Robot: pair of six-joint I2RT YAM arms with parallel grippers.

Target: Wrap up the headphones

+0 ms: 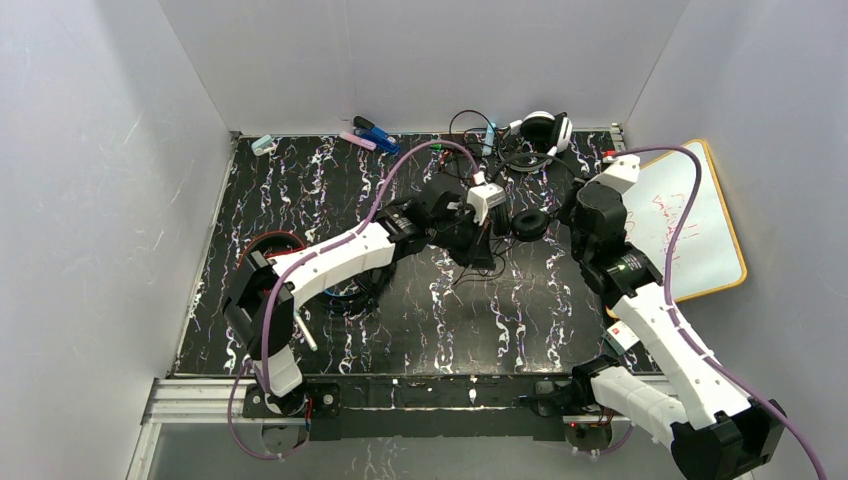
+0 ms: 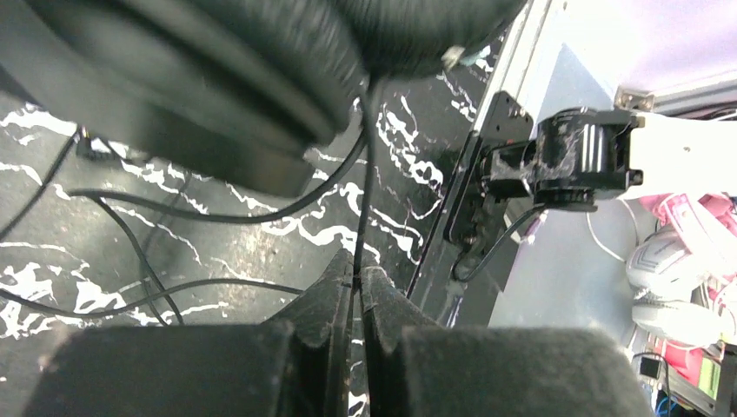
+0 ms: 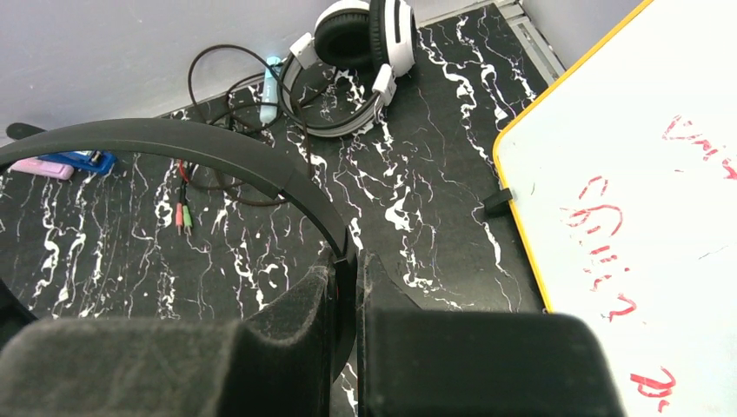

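My right gripper is shut on the black headband [image 3: 217, 148] of the headphones, held up at the centre right. Their round ear pads [image 1: 530, 225] hang between the two grippers. My left gripper is shut just below and left of them, on the thin black headphone cable [image 2: 365, 187], which runs from an ear cup [image 2: 217, 104] down to its fingertips. More cable lies in loose loops on the marble table [image 1: 380, 350] beneath.
White headphones [image 3: 391, 35] and tangled cables with plugs [image 3: 184, 217] lie at the back. A whiteboard [image 1: 680, 230] is at the right, a coil of black cable [image 1: 355, 300] at the left, a stapler [image 1: 380, 135] at the back. The front centre is clear.
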